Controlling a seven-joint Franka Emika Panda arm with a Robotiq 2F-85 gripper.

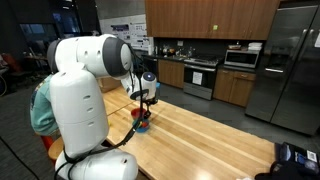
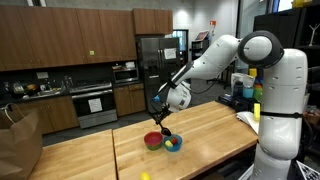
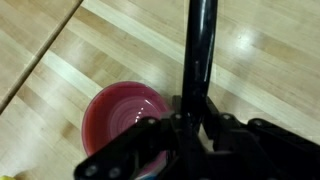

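Observation:
A long, glossy black object is clamped in my gripper, and the fingers are closed around its lower part in the wrist view. The object is a spoon. To its left in that view lies a red bowl, empty where its inside shows; my gripper hides part of its right side. From the second exterior view, the red bowl sits beside a blue bowl with several small coloured things in it. My gripper hangs over the table close to both bowls.
A yellow object lies near the table's front edge in the second exterior view. Much of the wooden table to the right of the bowls is bare in the first exterior view. Dark items occupy its right corner.

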